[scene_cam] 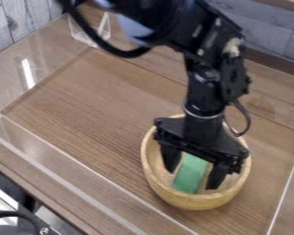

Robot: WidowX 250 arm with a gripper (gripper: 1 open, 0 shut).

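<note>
A round wooden bowl (184, 196) sits at the lower right of the table. A green oblong object (190, 177) lies inside it. My black gripper (198, 151) is down over the bowl, its open fingers on either side of the green object's upper part. Whether they touch it is hidden.
The wooden table (82, 106) has wide free room to the left of the bowl. A clear, wire-like item (88, 27) stands at the back left. Dark gaps edge the table at the lower left.
</note>
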